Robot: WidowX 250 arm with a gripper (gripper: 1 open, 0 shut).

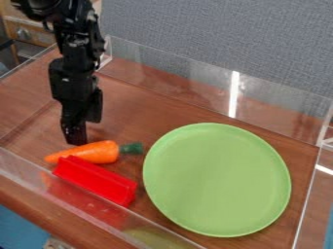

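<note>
My black gripper (76,134) hangs low over the wooden table, its tip just behind an orange toy carrot (88,152), very close to it or touching; the spacing of the fingers is hard to make out. The carrot lies with its green top to the right. In front of it is a red block (93,181), and to the right sits a large green plate (216,180).
Low clear walls edge the wooden table (163,102), with a grey speckled panel behind. The back of the table is free. The table's near edge runs along the lower left.
</note>
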